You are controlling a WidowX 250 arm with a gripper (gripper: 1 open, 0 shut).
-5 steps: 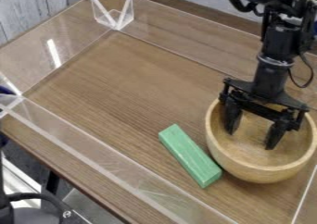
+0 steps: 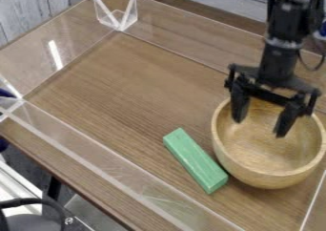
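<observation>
The robot's black gripper (image 2: 270,99) hangs over the back part of a tan bowl (image 2: 265,160) on the right of the wooden table. It is open, with its dark fingers spread apart above the bowl's inside. I see no object held between them. A green block (image 2: 193,160) lies on the table just left of the bowl, apart from it.
A clear plastic corner piece stands at the back left. The table's left and middle are clear. A dark cable or arm part (image 2: 29,206) is at the lower left, beyond the table's edge.
The gripper has risen slightly over the bowl, and more of the bowl's empty inside shows beneath it. The bowl and green block look unmoved.
</observation>
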